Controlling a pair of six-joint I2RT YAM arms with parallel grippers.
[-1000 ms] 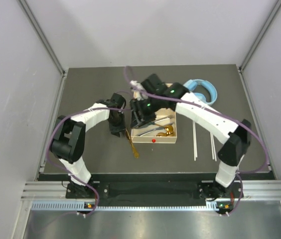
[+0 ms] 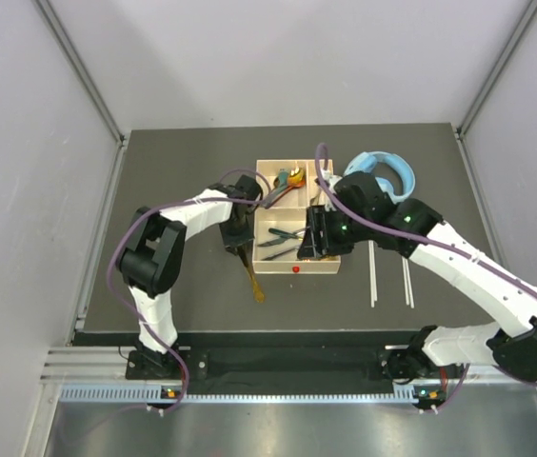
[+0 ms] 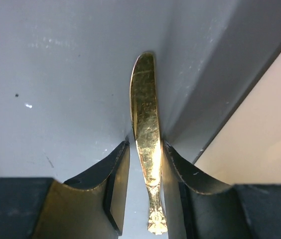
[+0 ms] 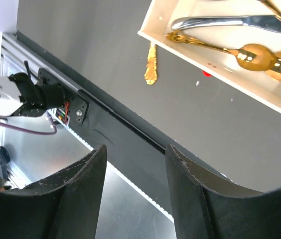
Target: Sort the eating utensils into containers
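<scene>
A gold knife (image 3: 145,109) lies on the dark table beside the organizer. My left gripper is low over it, fingers part open on either side of the blade, touching or nearly touching it. In the top view the knife's gold handle (image 2: 255,286) sticks out below that gripper. My right gripper hangs part open above the lower right of the organizer (image 2: 288,267), nothing between its fingers. Gold spoons (image 4: 254,57) and a steel knife (image 4: 205,22) lie in the lower compartment. More utensils (image 2: 292,177) are in the upper left compartment.
Blue headphones (image 2: 394,167) lie at the back right. White chopsticks (image 2: 372,276) lie right of the organizer. A small red object (image 2: 295,269) is at the organizer's front edge. The table's left part is clear beyond the left arm.
My right gripper has moved right and its arm has swung outward toward the front right. My left gripper has shifted slightly right over the knife.
</scene>
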